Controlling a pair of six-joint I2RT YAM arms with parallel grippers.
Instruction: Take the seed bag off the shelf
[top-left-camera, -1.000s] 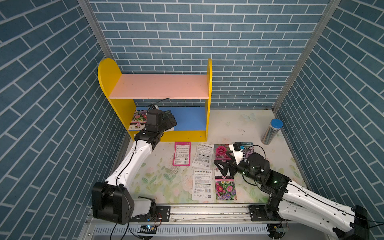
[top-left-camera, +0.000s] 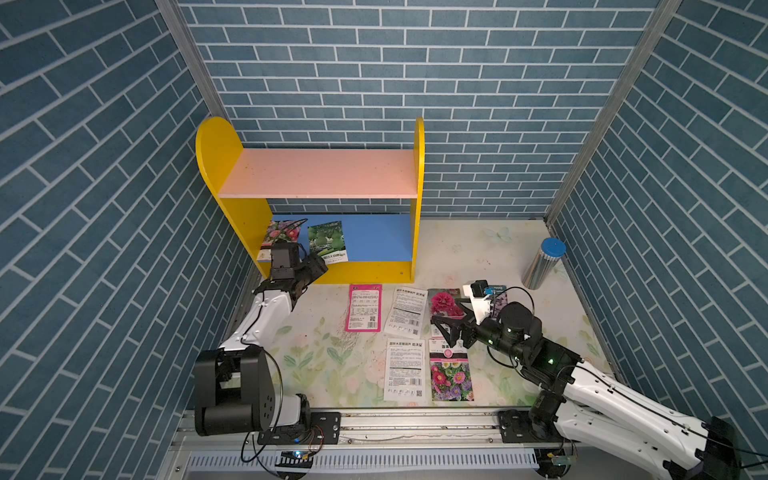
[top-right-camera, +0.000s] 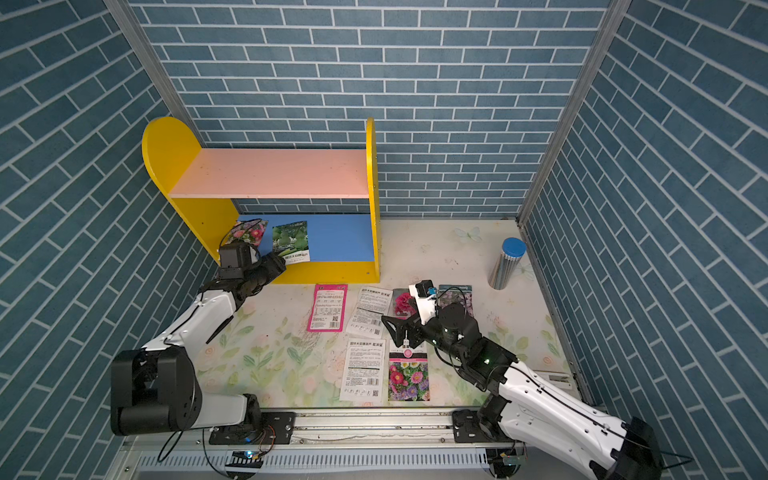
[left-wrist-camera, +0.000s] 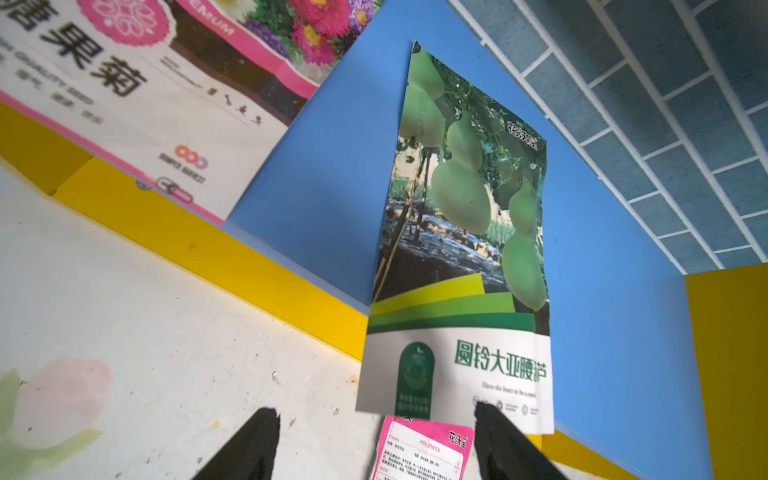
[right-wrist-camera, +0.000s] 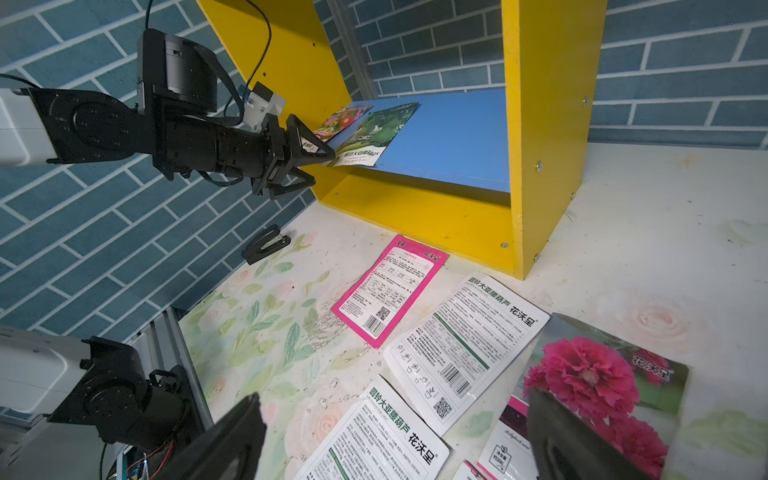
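On the blue shelf (top-left-camera: 378, 236), a green seed bag (left-wrist-camera: 464, 240) with gourds on it lies face up, its white lower end jutting past the shelf's front edge. Left of it rests a seed bag with pink flowers (left-wrist-camera: 184, 88). My left gripper is at the gourd bag's overhanging end, fingers apart; whether the bag's edge lies between its fingers cannot be told. From the right wrist view, the left gripper is at the shelf front. Over the table's right part, my right gripper (top-left-camera: 441, 329) stands open and empty.
Several seed bags lie on the table, including a pink-bordered one (top-left-camera: 365, 308) in front of the shelf. A pink upper shelf (top-left-camera: 320, 172) spans above, between yellow side panels (top-left-camera: 417, 200). A steel bottle with a blue lid (top-left-camera: 544, 264) stands at the right.
My left gripper has drawn back from over the shelf, toward the front and left, uncovering the gourd bag. Both shelf bags lie where they were. The right arm has barely moved.
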